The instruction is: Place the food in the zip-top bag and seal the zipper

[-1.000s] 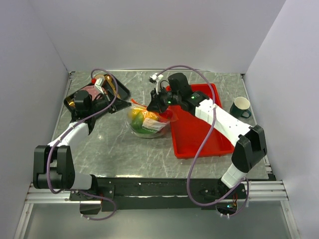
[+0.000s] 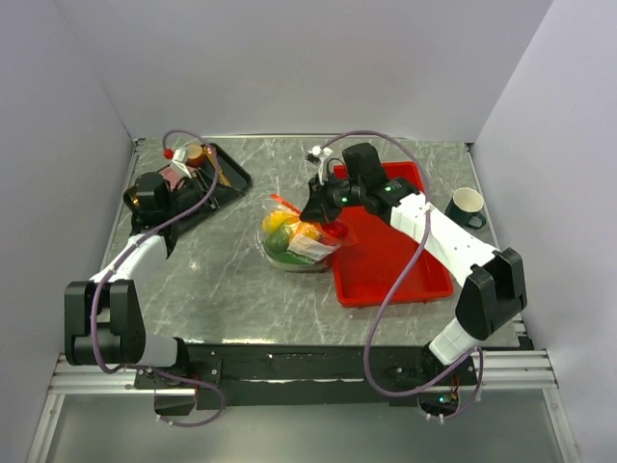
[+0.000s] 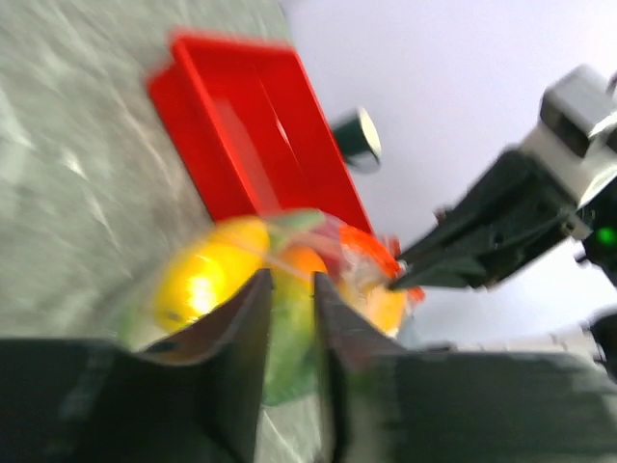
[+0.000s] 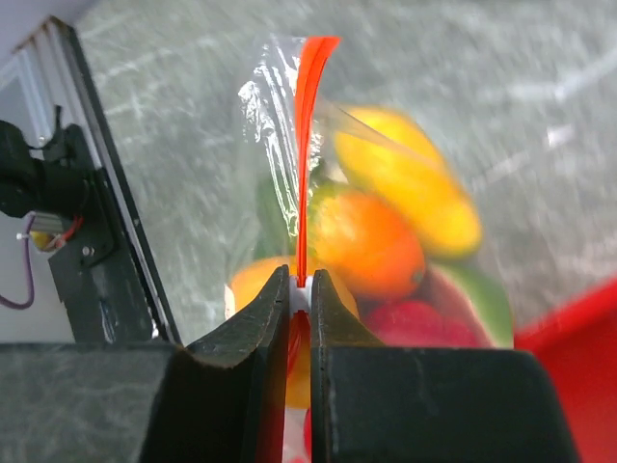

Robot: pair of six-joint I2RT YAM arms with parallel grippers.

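The clear zip bag (image 2: 299,241) with an orange zipper (image 4: 310,77) holds yellow, orange, green and red food, among them a yellow item (image 4: 405,174) and an orange (image 4: 366,246). My right gripper (image 2: 310,214) is at the bag's top, its fingers closed on the zipper strip, which runs up from between them in the right wrist view. My left gripper (image 2: 217,183) hangs over the dark tray at the left, apart from the bag; its blurred fingers (image 3: 241,367) stand a little apart, with nothing clearly between them.
A red tray (image 2: 390,275) sits right of the bag, with a dark green mug (image 2: 466,207) beyond it. The dark tray (image 2: 237,178) with items stands at the back left. The counter's front middle is clear.
My left gripper has drawn back leftward from near the bag. My right gripper has shifted right, with the bag's top moving along with it.
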